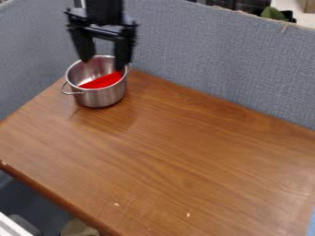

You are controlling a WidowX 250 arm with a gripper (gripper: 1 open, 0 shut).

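Note:
My black gripper [102, 44] hangs just above a steel pot [96, 96] at the back left of the wooden table, its two fingers apart, one on each side over the pot's upper area. Inside the pot lies something flat and red [103, 80]. The pot has a loop handle on its left, and its back rim is partly behind the gripper.
The wooden table [197, 166] is otherwise bare, with free room across the middle and right. Grey padded walls [222, 69] stand along the back and left edges.

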